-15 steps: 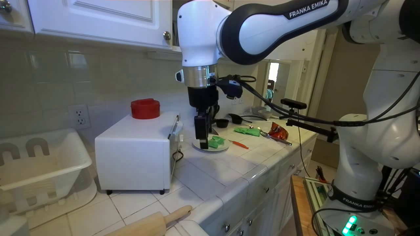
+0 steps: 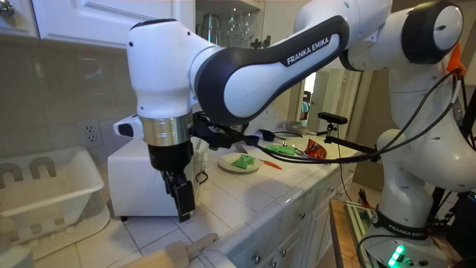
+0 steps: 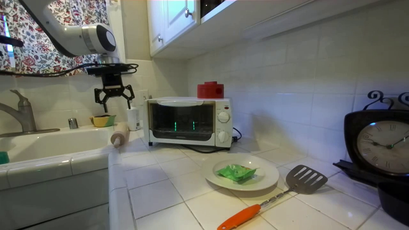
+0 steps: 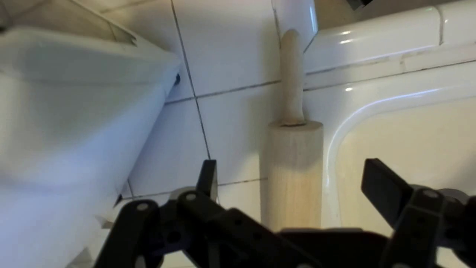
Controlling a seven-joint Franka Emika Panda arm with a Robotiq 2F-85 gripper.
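My gripper [image 3: 117, 109] stands open in the air, its fingers wide apart with nothing between them. In the wrist view a wooden rolling pin [image 4: 294, 178] lies on the counter below, between and beyond the spread fingers; its near end is hidden by the gripper body. The pin's slim handle [image 4: 292, 76] points away from me, and the sink edge runs along its right side. Exterior view 1 shows the rolling pin [image 2: 171, 255] at the bottom, lower than the fingertips. A green packet [image 3: 236, 172] rests on a white plate [image 3: 209, 168], away from my gripper.
A white toaster oven [image 3: 188, 143] with a red container [image 3: 210, 91] on top stands close beside the arm. The sink [image 3: 57, 143] lies on the pin's other side. An orange-handled spatula [image 3: 240, 217] is by the plate. A dish rack [image 2: 49, 196] stands behind the oven.
In exterior view 1 my arm has swung left and come lower, from in front of the plate to beside the oven, nearer the rolling pin. The arm now hides the red container there.
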